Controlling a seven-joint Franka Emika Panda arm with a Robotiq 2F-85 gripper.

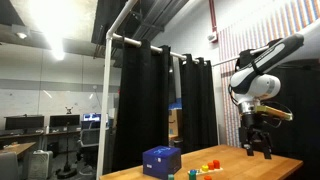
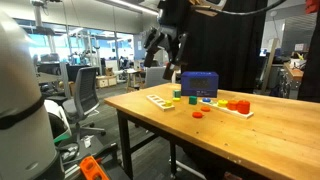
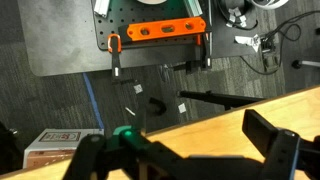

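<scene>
My gripper (image 1: 258, 153) hangs above the right part of the wooden table in exterior view 1. It stands open, with nothing between its fingers. In the wrist view the two dark fingers (image 3: 280, 140) are spread wide over the table edge and the floor; none of the tabletop objects shows there. A dark blue box (image 2: 199, 84) stands on the far side of the table. Nearer in exterior view 2 are a red cup-like piece (image 2: 243, 106), small yellow pieces (image 2: 222, 102), a teal piece (image 2: 193, 99) and a flat red piece (image 2: 197, 114).
A pale strip (image 2: 160, 101) lies near the table's left edge. Much of the table's near right surface (image 2: 265, 135) is bare. Black curtains (image 1: 200, 100) hang behind it. Beyond the table edge, the wrist view shows grey floor and a dark perforated plate with an orange bar (image 3: 155, 29).
</scene>
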